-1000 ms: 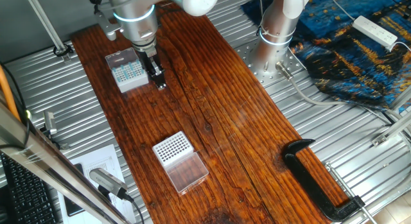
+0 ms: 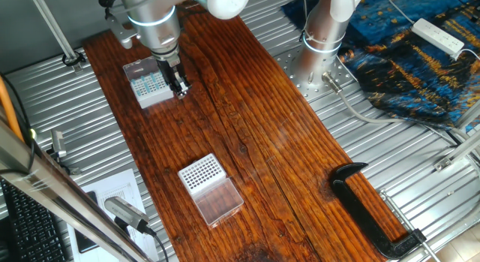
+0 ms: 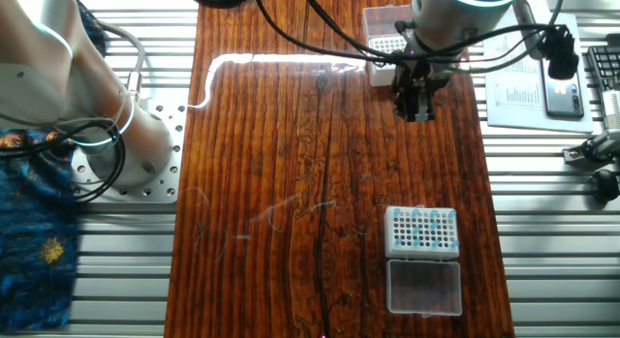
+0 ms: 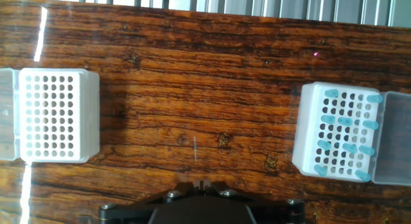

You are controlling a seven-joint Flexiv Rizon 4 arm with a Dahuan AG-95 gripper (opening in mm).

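A white rack with several blue-green tips in its holes (image 4: 340,131) stands at the right in the wrist view, its clear lid folded open outward. At the left of that view is a second white rack (image 4: 51,115), its holes showing no tips. My gripper hangs over bare wood between the two, nearer the tipped rack (image 2: 151,89) in exterior view 1. Its fingertips look brought together, with nothing visible between them. In exterior view 2 the arm and cables partly cover the empty rack (image 3: 385,75).
A black clamp (image 2: 367,217) grips the near right edge of the wooden table (image 2: 262,142). Loose cables hang from the arm in exterior view 2. The middle of the table is clear between the racks.
In exterior view 1 my gripper has shifted slightly up and to the left, toward the far end of the table by the tipped rack. Both racks have stayed in place.
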